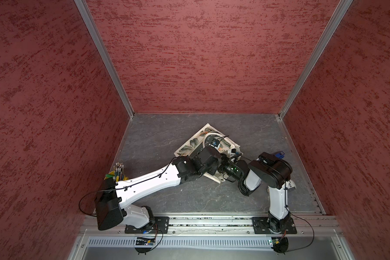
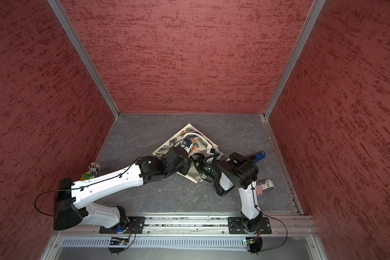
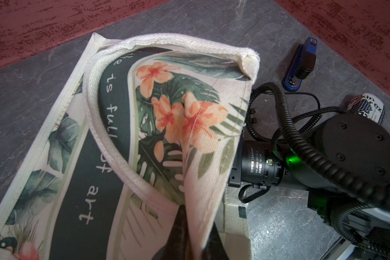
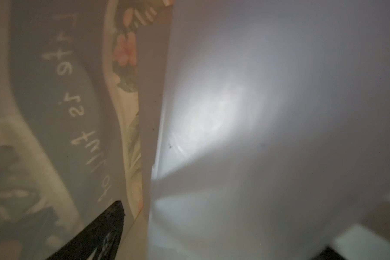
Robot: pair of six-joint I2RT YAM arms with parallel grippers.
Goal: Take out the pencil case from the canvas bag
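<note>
The floral canvas bag (image 1: pixel 195 140) (image 2: pixel 173 140) (image 3: pixel 104 203) lies in the middle of the floor, a white handle (image 3: pixel 99 134) across it. My left gripper is shut on the bag's rim and holds that edge up. My right gripper reaches inside the bag, open, one finger (image 4: pixel 106 225) along the printed fabric. A pale translucent pencil case (image 4: pixel 264 108) fills much of the right wrist view between the fingertips.
A blue stapler (image 3: pixel 305 60) and a printed can (image 2: pixel 264 186) lie at the right. A pen holder (image 1: pixel 117 173) stands at the left. The back floor is clear.
</note>
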